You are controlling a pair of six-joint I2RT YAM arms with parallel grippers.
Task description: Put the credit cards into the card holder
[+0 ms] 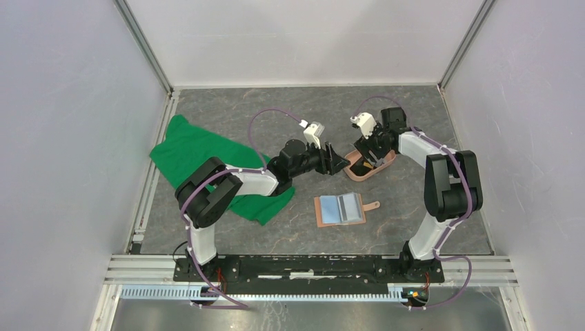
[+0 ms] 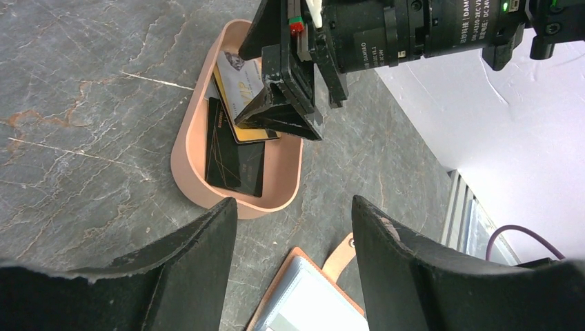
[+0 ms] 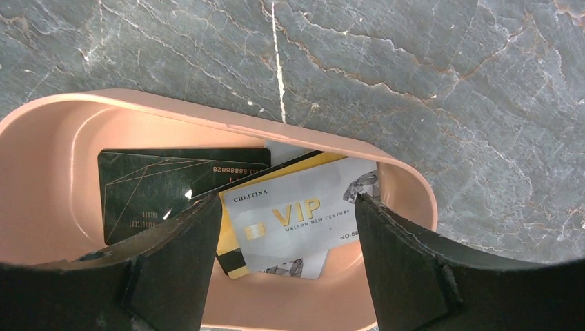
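Several cards lie loosely overlapped inside a pink oval tray [image 3: 62,227]. On top is a silver VIP card [image 3: 296,207], with a yellow card [image 3: 231,238] beneath it and a black card [image 3: 172,179] beside them. My right gripper is over the tray, its fingers open and apart above the silver card, holding nothing. Left of the tray, my left gripper [image 1: 338,160] hovers with a gap between its fingers and nothing in it. An opened card holder [image 1: 341,209] with clear sleeves lies on the table in front, its tan tab [image 1: 371,206] pointing right.
A green cloth [image 1: 186,141] is spread on the left, partly under the left arm. Walls bound the table at the sides and back. Bare grey marble tabletop [image 1: 290,238] surrounds the holder and tray.
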